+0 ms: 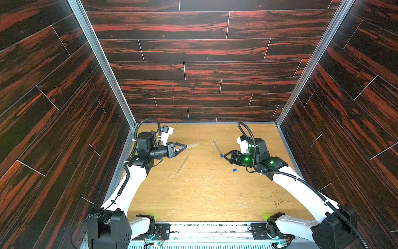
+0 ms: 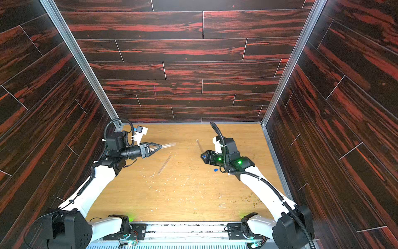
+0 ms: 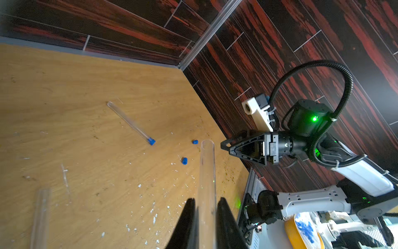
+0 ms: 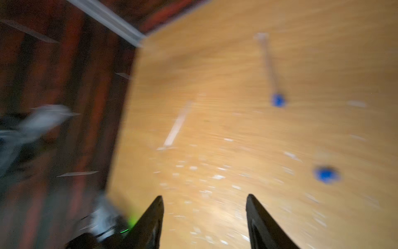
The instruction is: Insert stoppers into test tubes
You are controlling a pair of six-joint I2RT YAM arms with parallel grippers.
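Observation:
A clear test tube is pinched by my left gripper and sticks out toward the right, with no blue at its visible far end. My right gripper stands apart from it, fingers spread with nothing between them in the blurred right wrist view. On the table lies a tube with a blue stopper at its near end. Another clear tube rests left of centre, no stopper showing on it. Two loose blue stoppers, one farther and one nearer, appear in the left wrist view.
White crumbs are scattered over the middle of the wooden table. A thin pale strand curls near the left tube. Dark walls close in the back and sides; the table's back stretch is free.

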